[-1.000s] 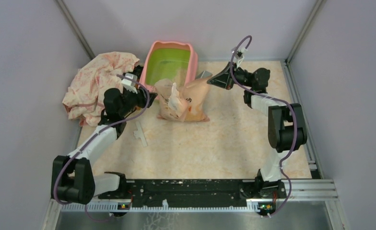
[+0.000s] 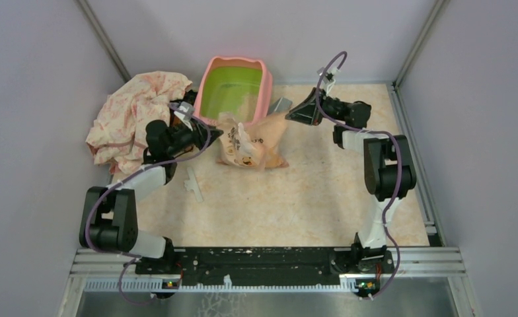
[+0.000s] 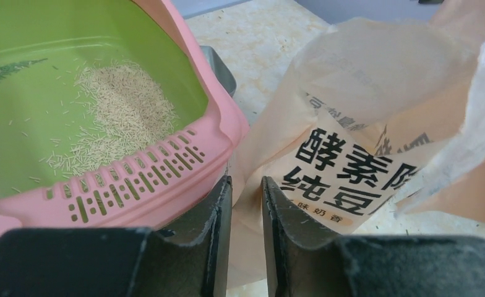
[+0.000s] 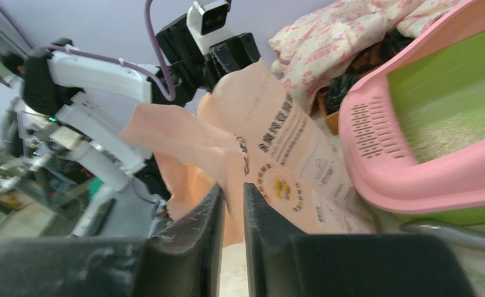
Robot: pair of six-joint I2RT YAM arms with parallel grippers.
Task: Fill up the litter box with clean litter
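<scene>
The pink litter box (image 2: 265,89) with a green inside holds a thin patch of pale pellet litter (image 3: 122,108). In front of it stands a printed beige litter bag (image 2: 246,148), its top open and crumpled. My left gripper is shut on the bag's near side, beside the box's slotted rim. My right gripper is at the bag's other upper edge, its fingers close together around the plastic; whether they are shut is unclear.
A patterned cloth (image 2: 137,115) is heaped at the back left. A metal scoop (image 4: 450,234) lies by the box. The table's front and right (image 2: 309,205) are clear.
The left arm has shifted, its gripper moving slightly right onto the bag. The bag's printed front has turned more into view. The right arm has moved slightly.
</scene>
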